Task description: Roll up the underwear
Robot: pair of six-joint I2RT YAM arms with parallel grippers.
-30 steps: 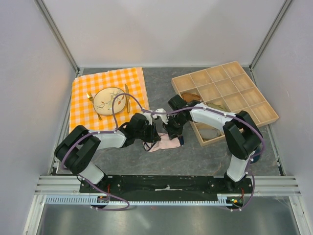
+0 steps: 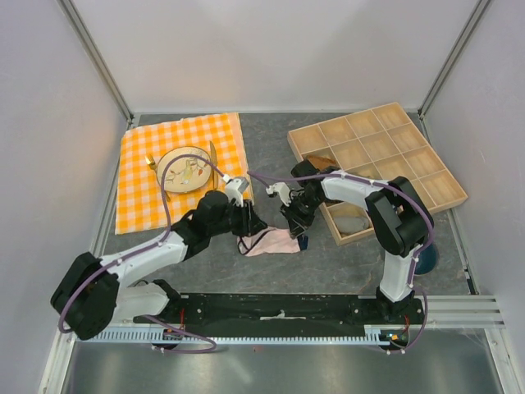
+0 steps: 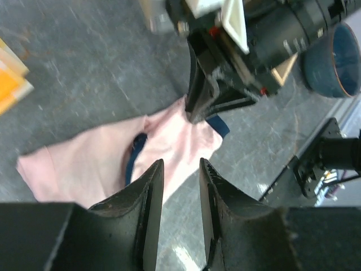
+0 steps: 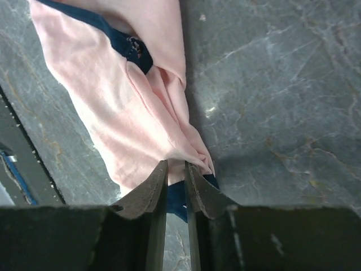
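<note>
Pale pink underwear with a navy band point(image 2: 271, 243) lies on the grey marble surface, partly hidden in the top view by both arms. My left gripper hangs above it, fingers a little apart, nothing visible between them. My right gripper is down at the right end of the underwear, its fingertips at the bunched pink fabric and navy band point(image 4: 176, 199); whether it grips the cloth is unclear.
An orange checked mat point(image 2: 131, 205) with plate and cutlery is at left. A wooden compartment box point(image 2: 385, 139) stands at right, close to the right arm. A blue container point(image 2: 426, 261) sits at the right edge.
My left arm has lifted and moved slightly left and toward the near edge. My right gripper has shifted slightly rightward along the underwear since a second ago.
</note>
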